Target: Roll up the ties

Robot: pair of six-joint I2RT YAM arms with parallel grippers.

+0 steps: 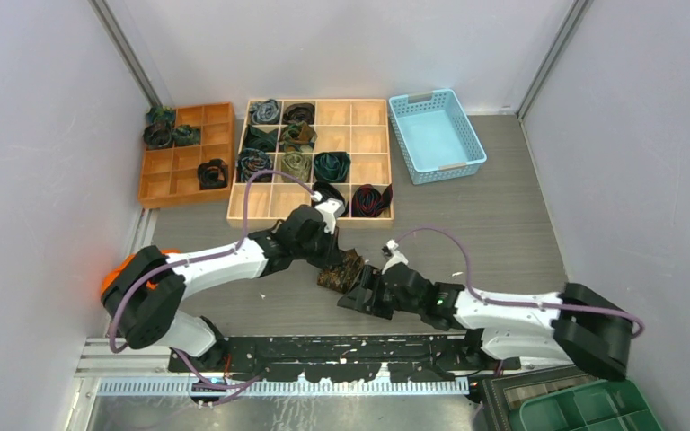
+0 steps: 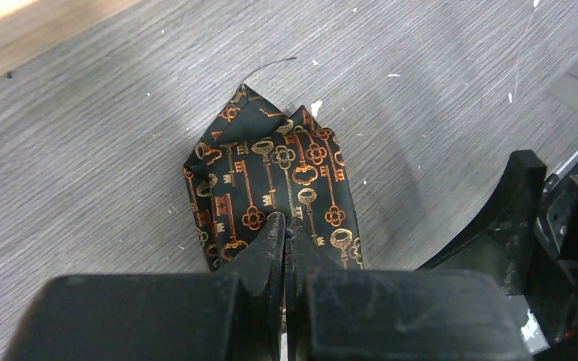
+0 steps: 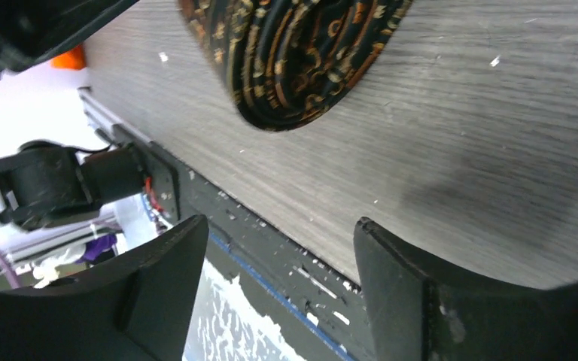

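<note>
A flattened, folded dark tie with a gold key pattern (image 2: 275,180) lies on the grey table, centred between both arms. In the top view the tie (image 1: 341,271) is partly covered by the grippers. My left gripper is over the tie, its fingers together; whether they pinch any cloth is hidden. Beyond the tie's near right corner, my right gripper has its fingers spread, with only bare table and the table's front edge visible between them. The tie's layered, rounded fold (image 3: 301,83) lies ahead of those fingertips.
A wooden divided box (image 1: 310,224) holding several rolled ties stands behind, close to the left gripper. To its left is an orange divided box (image 1: 186,199); to its right, a blue basket (image 1: 449,174). Table to the right is clear.
</note>
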